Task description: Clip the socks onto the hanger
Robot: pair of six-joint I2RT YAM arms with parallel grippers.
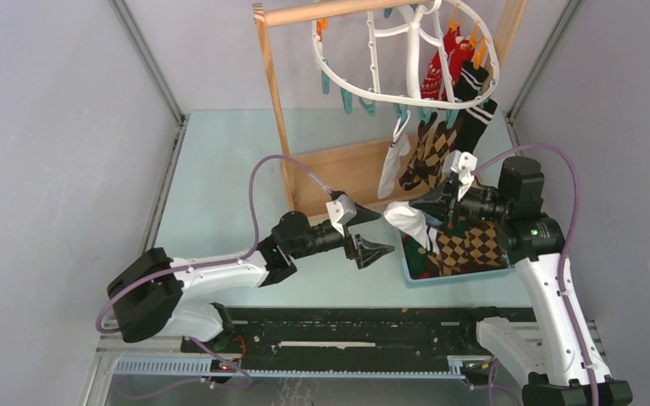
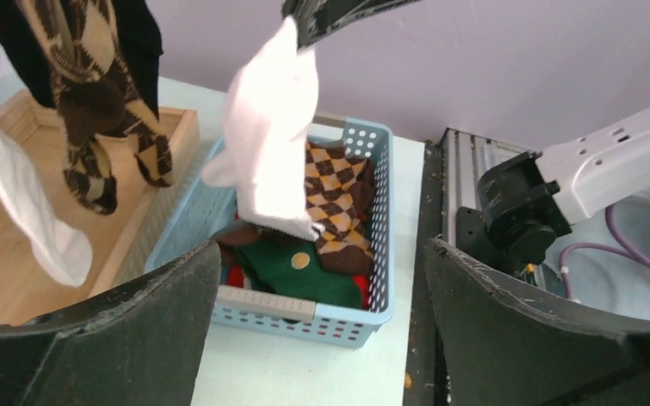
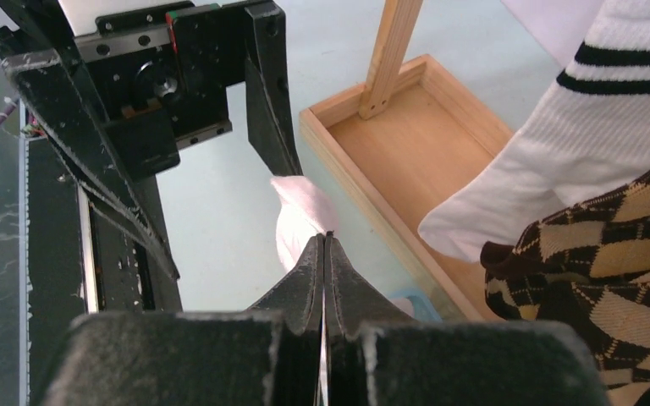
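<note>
A white sock (image 1: 408, 218) hangs from my right gripper (image 1: 415, 203), above the blue basket's left part. In the right wrist view the right fingers are closed together with the white cloth (image 3: 305, 211) at their tips; in the left wrist view the sock (image 2: 272, 144) dangles under them. My left gripper (image 1: 378, 234) stands open just left of the sock, nothing between its fingers. The round white hanger (image 1: 371, 91) is above, with several teal clips (image 1: 347, 100). Clipped on it are a white sock (image 1: 393, 165), brown argyle socks (image 1: 430, 148), black ones (image 1: 474, 123) and red ones (image 1: 436, 72).
The blue basket (image 1: 461, 276) holds more socks, argyle, green and red. A wooden stand (image 1: 338, 173) carries the hanger, its base behind the grippers. The table (image 1: 228, 178) is clear on the left.
</note>
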